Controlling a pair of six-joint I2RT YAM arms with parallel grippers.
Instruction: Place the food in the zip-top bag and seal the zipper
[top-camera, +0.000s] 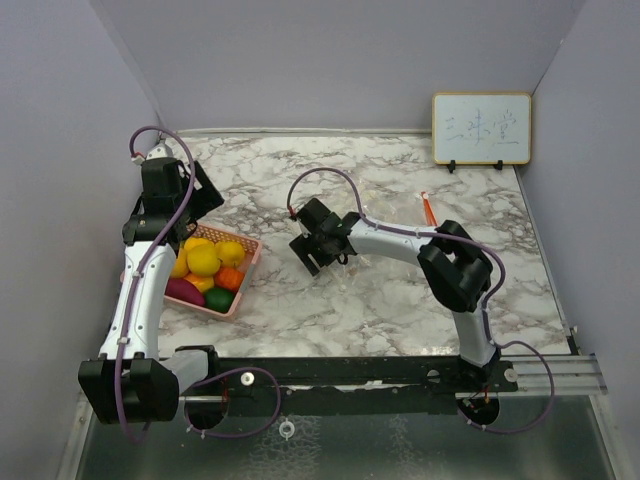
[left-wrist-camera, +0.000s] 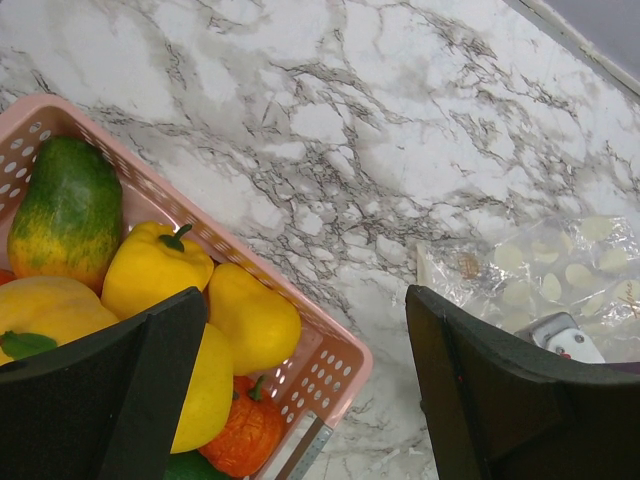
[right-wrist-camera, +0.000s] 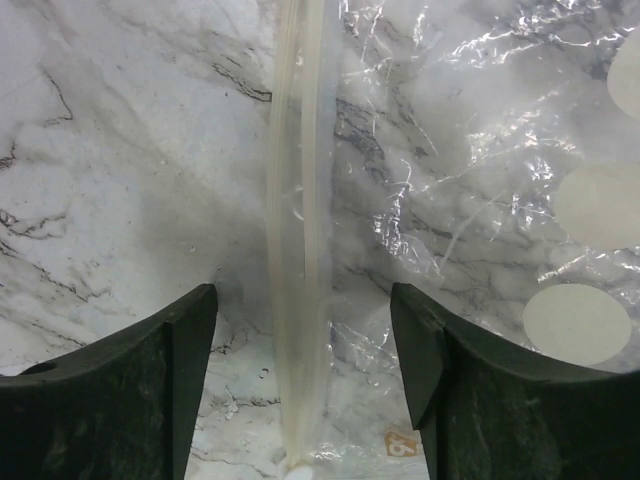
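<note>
A clear zip top bag (right-wrist-camera: 450, 200) lies flat on the marble table, its zipper strip (right-wrist-camera: 300, 230) running lengthwise down the right wrist view. My right gripper is open above that strip, one finger on either side and nothing held. From the top view, this right gripper (top-camera: 309, 256) hides part of the bag. The food sits in a pink basket (left-wrist-camera: 345, 360): yellow peppers (left-wrist-camera: 155, 265), a green-orange papaya (left-wrist-camera: 68, 210), a small orange pumpkin (left-wrist-camera: 248, 430) and more. My left gripper hangs above the basket's edge, fingers apart and empty.
An orange stick-like thing (top-camera: 428, 208) lies beyond the right arm, partly covered by it. A small whiteboard (top-camera: 482, 128) stands at the back right. Bare marble (top-camera: 265, 320) lies between basket and bag.
</note>
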